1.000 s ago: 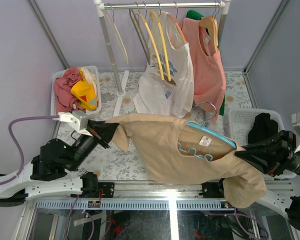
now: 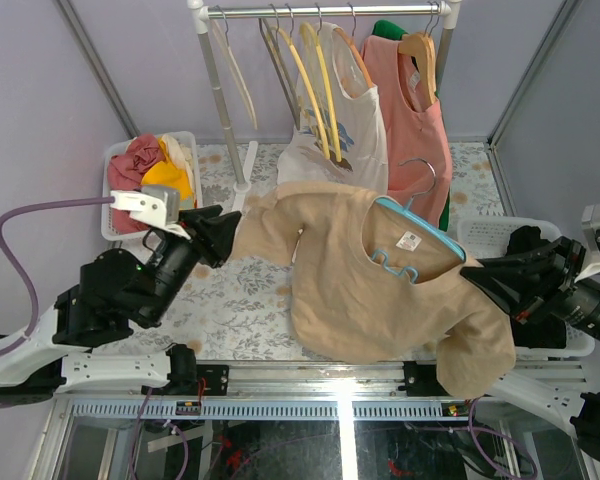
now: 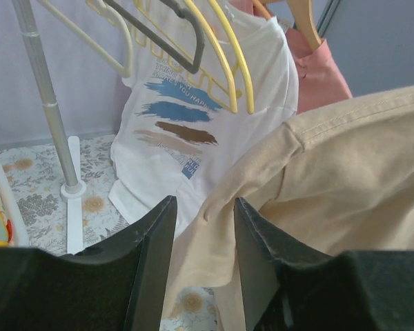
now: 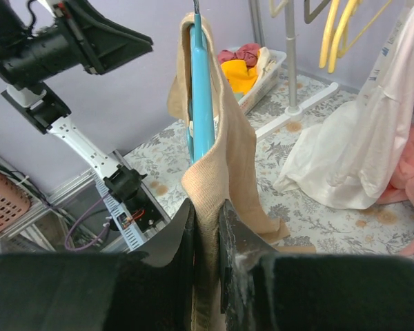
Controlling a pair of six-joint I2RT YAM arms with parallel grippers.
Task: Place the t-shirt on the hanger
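Observation:
A tan t-shirt (image 2: 370, 290) hangs at mid-air with a light blue hanger (image 2: 420, 225) inside its neck, hook upward; in the right wrist view the blue hanger (image 4: 201, 103) sits within the folded cloth. My right gripper grips shirt and hanger at the right shoulder. My left gripper (image 2: 222, 235) is at the end of the left sleeve; in the left wrist view its fingertips are apart with the sleeve (image 3: 214, 227) behind them, and in the right wrist view it stands clear of the cloth.
A rail (image 2: 250, 12) holds empty hangers, a white shirt (image 2: 330, 170) and a pink shirt (image 2: 410, 160). A basket of clothes (image 2: 110, 200) is at left, another with dark cloth (image 2: 480, 235) at right. Patterned floor lies below.
The shirt's left side has come away from my left gripper and sagged, with its sleeve drooping. The hanger's hook has risen, and my right gripper has moved slightly left.

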